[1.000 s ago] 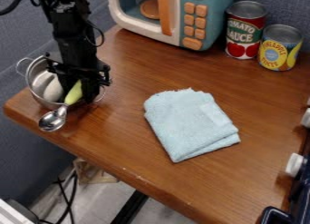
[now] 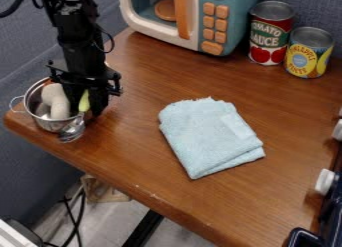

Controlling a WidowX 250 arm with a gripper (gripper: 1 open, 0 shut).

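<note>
The black arm reaches down at the left edge of the table to a steel pot [image 2: 36, 109]. Its gripper [image 2: 86, 99] is low over the pot's right side, at a yellow-green item [image 2: 84, 100]; whether its fingers are closed on that is hard to tell. A pale, whitish object [image 2: 54, 99] is in the pot, and a metal spoon [image 2: 71, 131] shows at the pot's front right, partly hidden.
A folded light-blue cloth [image 2: 211, 137] lies mid-table. A toy microwave [image 2: 187, 19], a tomato sauce can [image 2: 269, 39] and a yellow can [image 2: 309, 59] stand at the back. A dark appliance [image 2: 318, 206] borders the right.
The gripper and yellow-green item have shifted slightly. The pale object now shows more fully in the pot, and the spoon sits more upright than about a second ago.
</note>
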